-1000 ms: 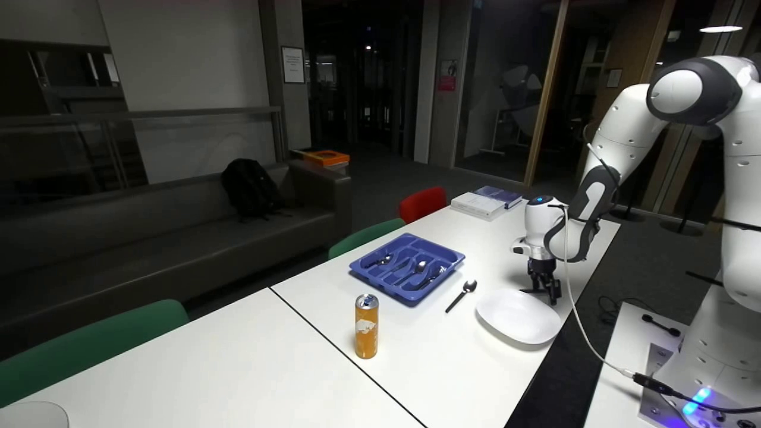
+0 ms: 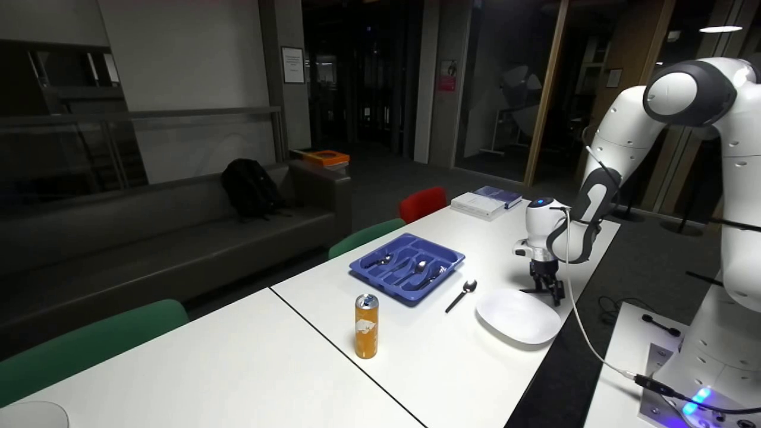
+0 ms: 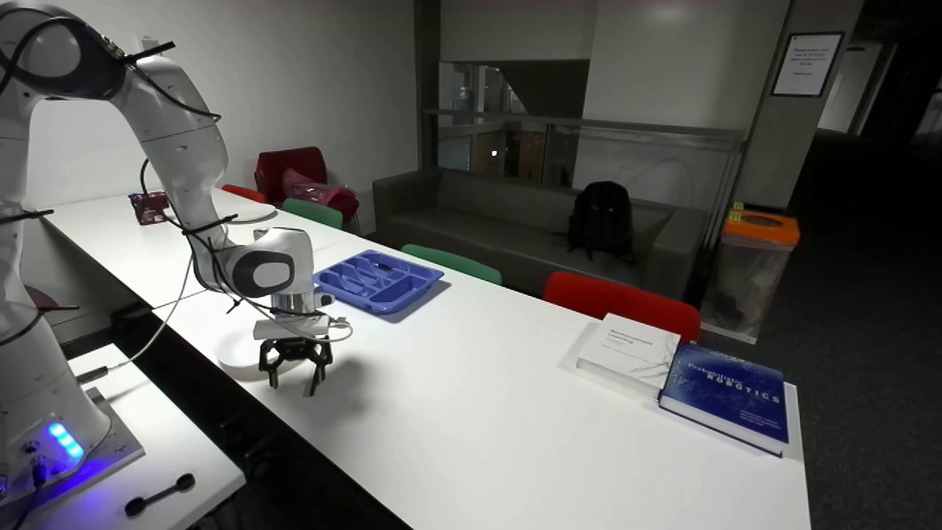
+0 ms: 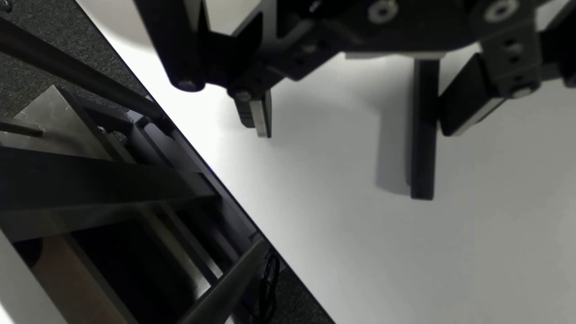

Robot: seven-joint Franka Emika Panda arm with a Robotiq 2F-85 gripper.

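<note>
My gripper is open low over the white table, its two fingers wide apart. Between them, close against the right finger point(image 4: 468, 97) in the wrist view, is a dark straight bar point(image 4: 425, 135) like a utensil handle, with a shadow beside it; its upper end is hidden by the gripper. I cannot tell whether finger and bar touch. In exterior view 1 the gripper point(image 2: 547, 292) is just beyond the white plate point(image 2: 517, 315). A black-handled spoon point(image 2: 462, 296) lies between the plate and the blue cutlery tray point(image 2: 371, 271), which holds several utensils.
An orange can point(image 2: 367, 328) stands upright nearer the camera. At the table's far end are a white book point(image 3: 628, 349) and a blue book point(image 3: 726, 389). The table edge runs close by the gripper. Between gripper and books the tabletop is clear.
My gripper has shifted very slightly to the right and down in exterior view 1. The plate, spoon, tray and can have not moved.
</note>
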